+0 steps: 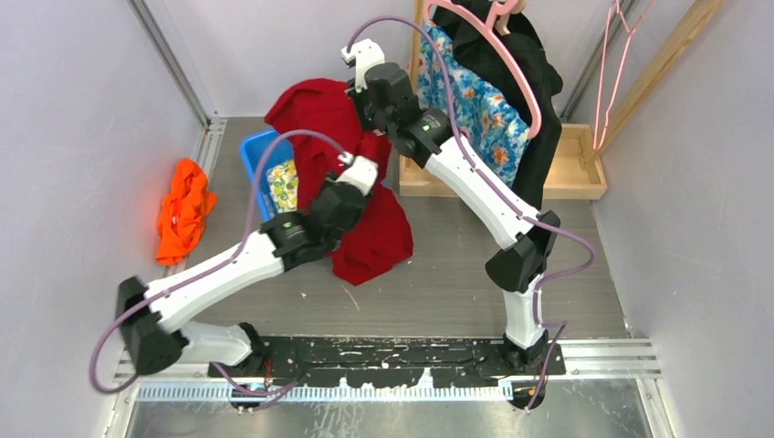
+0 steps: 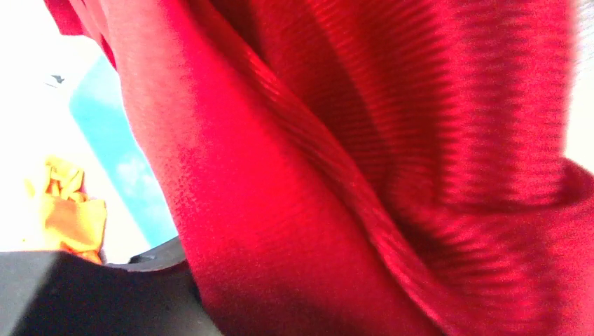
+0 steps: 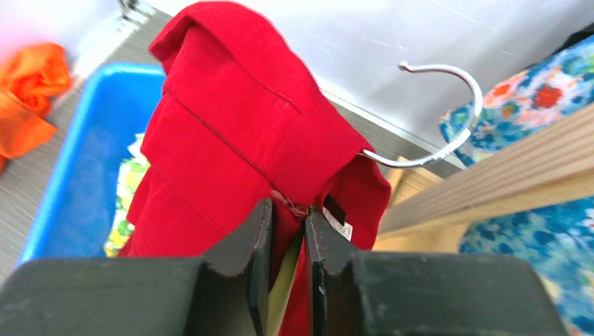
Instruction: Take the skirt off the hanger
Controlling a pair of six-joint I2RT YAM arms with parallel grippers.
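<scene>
A red garment [image 1: 371, 242] hangs over the blue bin and down toward the floor. My right gripper is shut on the red garment at a hanger, whose metal hook [image 3: 459, 136] sticks out to the right of the cloth. A pale strip shows below the fingers. My left gripper is among the lower part of the red cloth in the top view, blurred; red fabric fills most of the left wrist view, and whether the gripper is open or shut is hidden.
A blue bin [image 1: 251, 155] with patterned cloth and an orange garment [image 1: 185, 210] are on the left. A wooden rack [image 1: 570, 187] with floral and black clothes and pink hangers stands at the back right. The front floor is mostly clear.
</scene>
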